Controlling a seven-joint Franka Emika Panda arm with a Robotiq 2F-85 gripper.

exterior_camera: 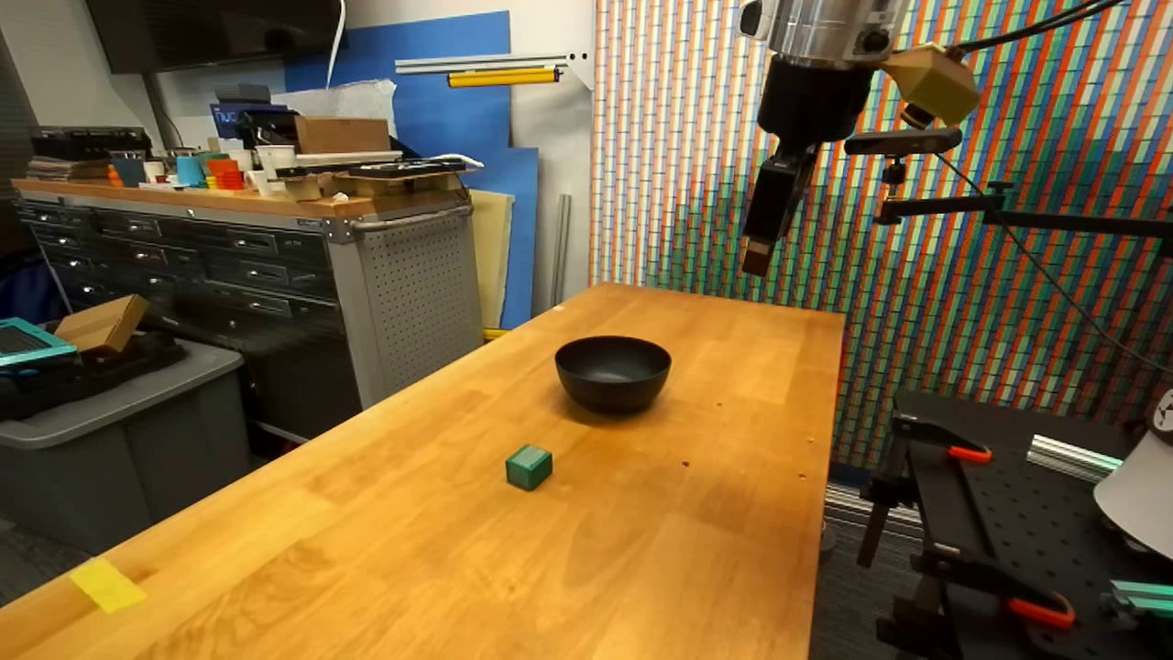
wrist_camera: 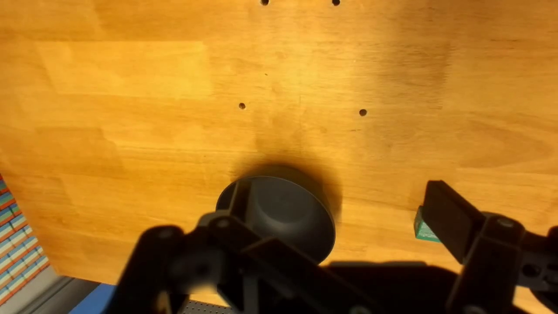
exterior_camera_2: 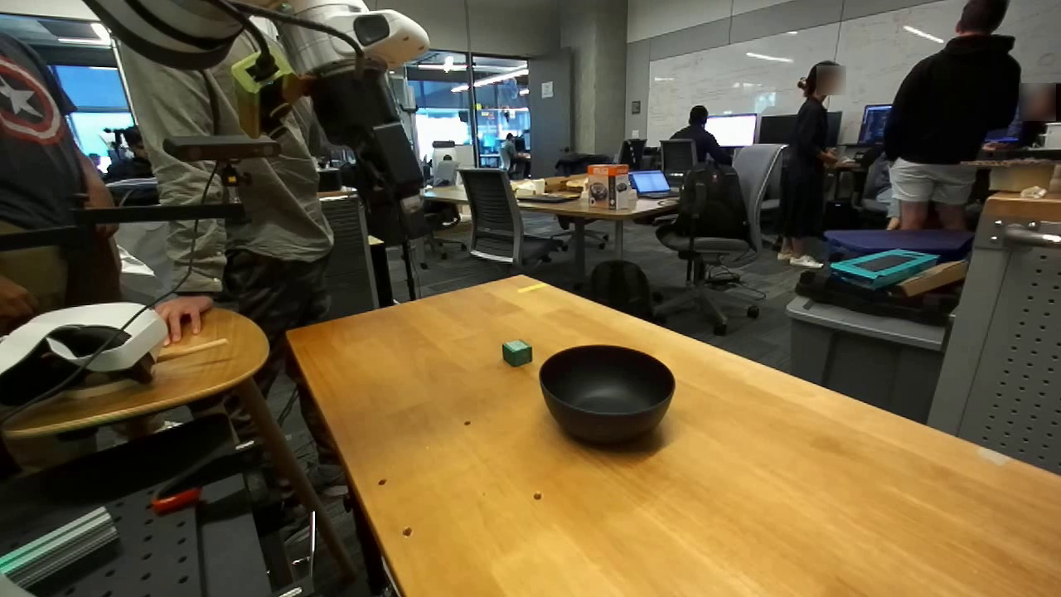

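Note:
A small green cube point(exterior_camera: 529, 467) rests on the wooden table, a short way from a black bowl point(exterior_camera: 612, 375) that looks empty in the second exterior view. High above the tabletop hangs my gripper point(exterior_camera: 756, 259). In the wrist view its fingers point(wrist_camera: 450, 220) are spread wide apart, with nothing held. The bowl point(wrist_camera: 282, 212) shows partly behind the left finger there, and the right finger covers part of the cube point(wrist_camera: 426, 228).
Bare wood surrounds the bowl and cube on the table point(exterior_camera_2: 796, 517). Yellow tape point(exterior_camera: 108, 584) marks one table edge. A person stands beside a round stool point(exterior_camera_2: 214, 363) near the arm. A black cart point(exterior_camera: 1023, 517) stands alongside the table.

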